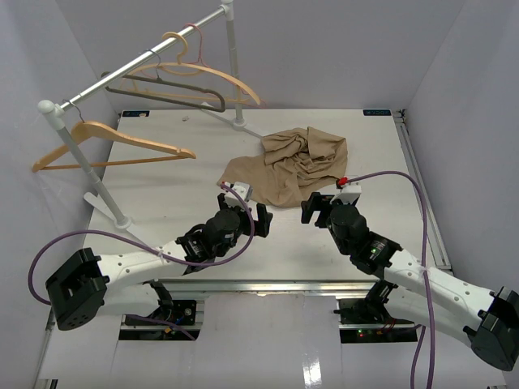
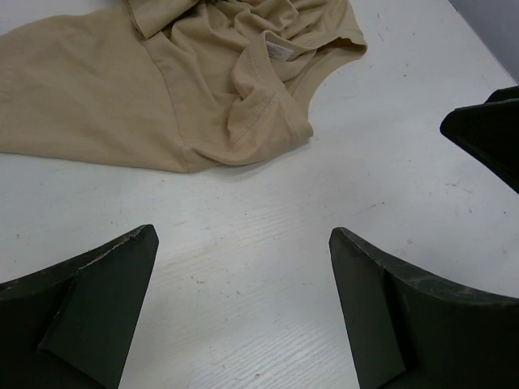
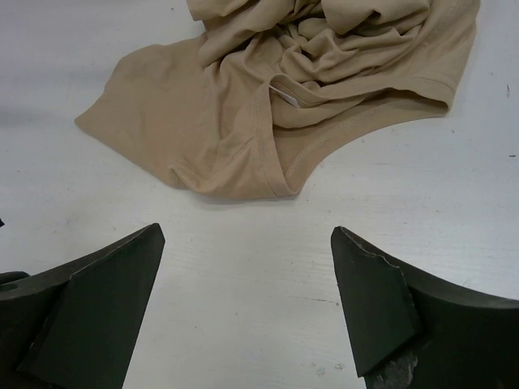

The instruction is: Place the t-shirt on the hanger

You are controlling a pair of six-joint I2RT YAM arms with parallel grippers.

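Note:
A crumpled tan t shirt [image 1: 288, 170] lies on the white table, its collar and label showing in the left wrist view [image 2: 203, 97] and the right wrist view [image 3: 235, 121]. Both grippers are over the table in front of it: my left gripper [image 1: 242, 212] and my right gripper [image 1: 322, 209], each open with nothing between its fingers. Several hangers hang on the white rail at the upper left, among them a wooden hanger [image 1: 113, 146] at the near end and others behind it.
The white rack's rail [image 1: 134, 63] stands along the table's left side on posts. Bare table [image 1: 381, 154] lies right of the shirt and between it and the front edge [image 1: 259, 285]. Purple cables loop from both arms.

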